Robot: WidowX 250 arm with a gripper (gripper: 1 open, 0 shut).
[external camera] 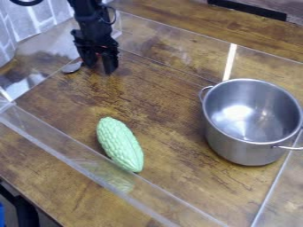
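The black gripper [97, 55] is at the upper left of the wooden table, low over a small silver utensil [73, 66] that looks like a spoon. A reddish bit shows among its fingers, and whether it holds anything is unclear. A pale green bitter-melon-like vegetable [120, 144] lies in the lower middle. A steel pot [243, 133] with two handles stands at the right.
Clear plastic walls [148, 202] border the work area along the front and sides. The middle of the wooden table [154, 93] is clear between the gripper, the vegetable and the pot.
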